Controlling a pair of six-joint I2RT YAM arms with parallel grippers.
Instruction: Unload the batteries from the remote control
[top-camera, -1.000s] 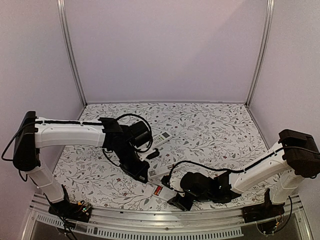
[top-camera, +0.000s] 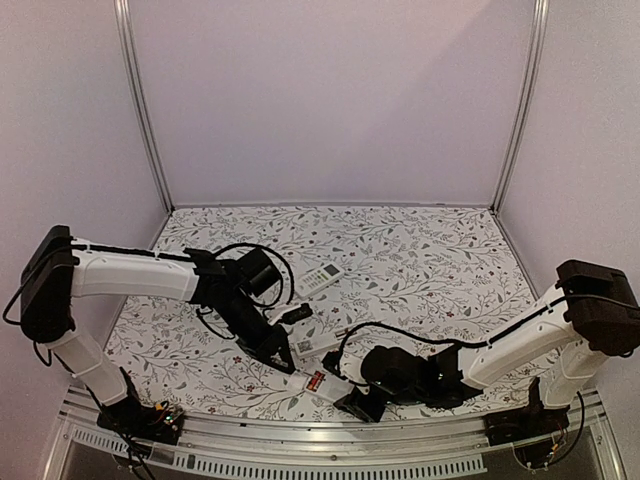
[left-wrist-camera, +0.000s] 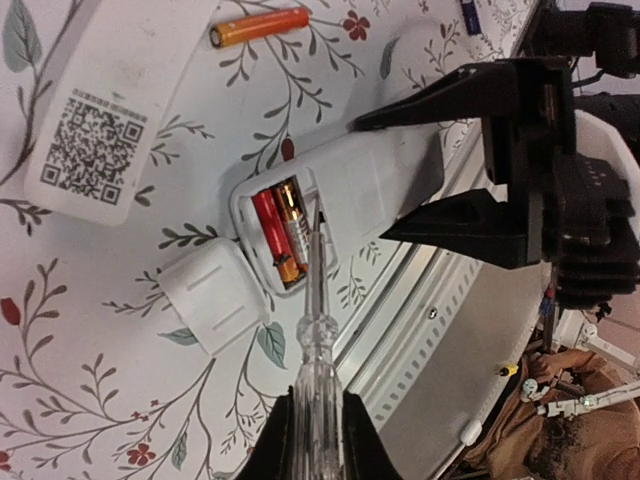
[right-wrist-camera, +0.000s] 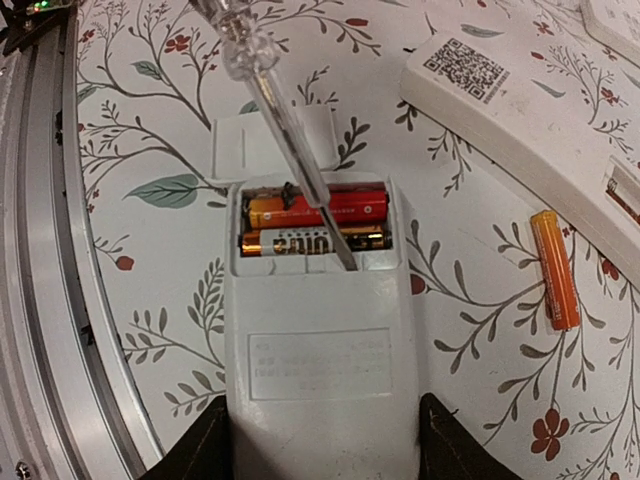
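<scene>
The white remote control (right-wrist-camera: 320, 360) lies back side up on the table, its battery bay uncovered, and my right gripper is shut on its lower end. Two batteries sit side by side in the bay: a red-orange battery (right-wrist-camera: 345, 207) and a black-and-gold battery (right-wrist-camera: 300, 241). My left gripper is shut on a clear-handled screwdriver (left-wrist-camera: 318, 335). In the right wrist view, the screwdriver's shaft crosses over both batteries, and its tip appears at the bay's edge near the black-and-gold one; whether it touches is unclear. The detached battery cover (left-wrist-camera: 213, 295) lies beside the bay.
A loose orange battery (right-wrist-camera: 555, 270) rests on the table between this remote and another white remote with a QR code (right-wrist-camera: 510, 125). One more remote (top-camera: 320, 280) lies farther back. A metal rail (top-camera: 300, 430) runs along the front edge. The back of the table is clear.
My left arm has shifted slightly left and toward the front edge in the top view. The right arm and the remote it holds look unmoved.
</scene>
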